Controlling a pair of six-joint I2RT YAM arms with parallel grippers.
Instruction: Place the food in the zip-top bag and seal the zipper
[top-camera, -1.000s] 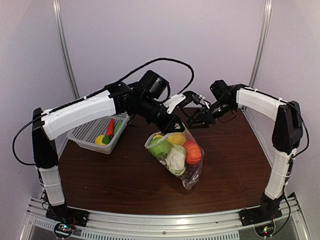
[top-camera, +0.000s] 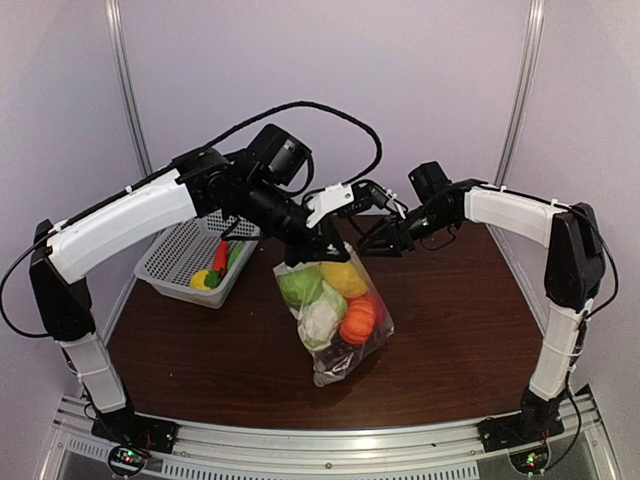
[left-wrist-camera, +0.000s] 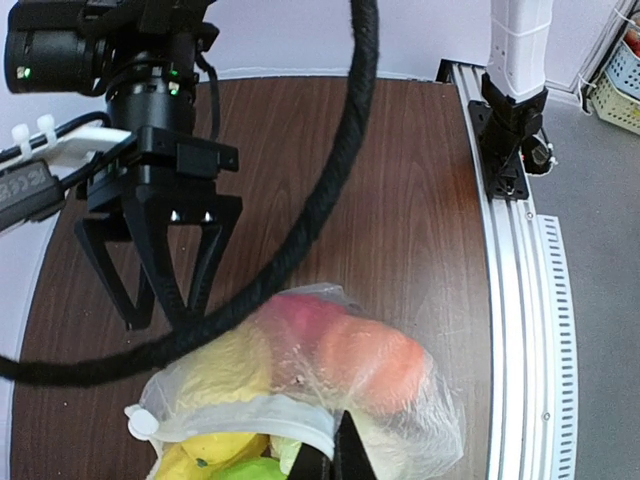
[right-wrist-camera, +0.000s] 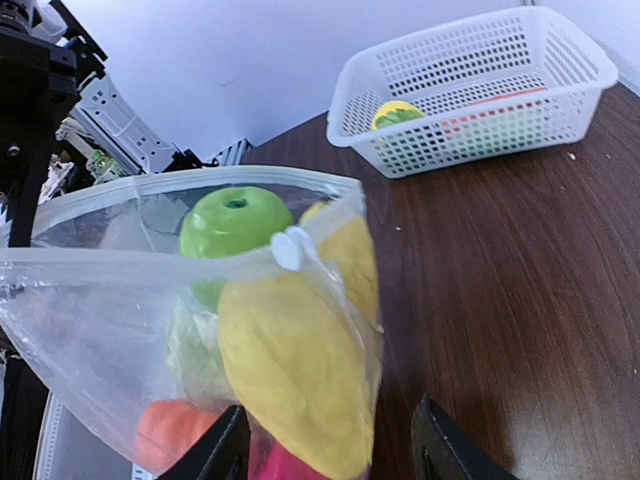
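Observation:
The clear zip top bag (top-camera: 337, 372) hangs with food inside, its rim pinched by my shut left gripper. A white zipper strip (left-wrist-camera: 275, 415) runs from that gripper to the white slider (left-wrist-camera: 143, 422) at the far end. In the right wrist view the bag's mouth gapes, and the slider (right-wrist-camera: 293, 248) sits at its near corner. Inside are a cauliflower (top-camera: 321, 320), an orange pumpkin (top-camera: 358, 320), a green apple (right-wrist-camera: 232, 222) and yellow food (right-wrist-camera: 290, 340). My right gripper is open beside the slider end, its fingers below the slider in its view.
A white basket (top-camera: 172, 288) stands at the back left with a red pepper (top-camera: 221, 256), a lemon-yellow piece (top-camera: 203, 280) and green items in it. The brown table (top-camera: 450, 340) is bare at the front and right.
The bag has swung leftward, and my left gripper has shifted slightly left with it. My right gripper came left, close to the bag. Its fingers look unchanged.

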